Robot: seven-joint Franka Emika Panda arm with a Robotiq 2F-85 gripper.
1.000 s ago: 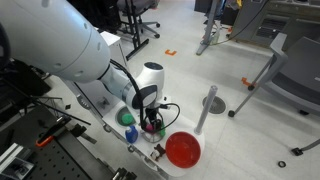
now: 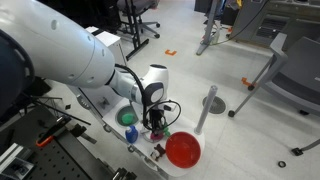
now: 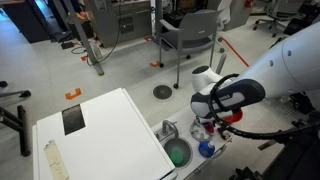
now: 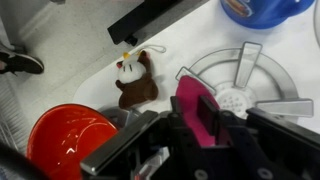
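Observation:
In the wrist view my gripper reaches in from the bottom edge, its dark fingers part open. A pink object [image 4: 195,102] lies between and just ahead of them; whether they touch it cannot be made out. Beneath it is a round silver plate or rack [image 4: 238,100] with flat metal strips. In exterior view 1 the gripper [image 2: 156,125] is low over the white surface, with the pink object [image 2: 157,134] just below. Exterior view 2 has the arm hiding most of this spot.
A blue bottle [image 4: 262,8] stands close by the plate. A small brown plush toy [image 4: 137,80] lies between the plate and the red bowl [image 4: 70,138]. A round green-looking basin [image 3: 179,151] and a faucet [image 3: 166,130] are farther along the white surface.
The gripper and arm have come slightly to the right, and the pink object has moved along with the gripper. The red bowl and blue bottle have stayed in place.

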